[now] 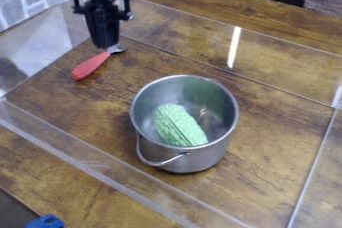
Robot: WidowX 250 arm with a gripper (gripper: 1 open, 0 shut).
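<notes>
A steel pot (pixel 214 147) with a bail handle stands at the centre right of the camera view, holding a green textured oblong object (pixel 179 124). A red-handled utensil (pixel 90 66) with a small metal head lies on the wooden surface at left. My black gripper (pixel 104 40) hangs above that utensil at the top left, dark and blurred, so whether it is open or shut is unclear.
Clear plastic panels or edges run around the wooden work area. A black strip is at the back right. A blue object (pixel 44 221) sits at the bottom left corner. The surface right of the pot is clear.
</notes>
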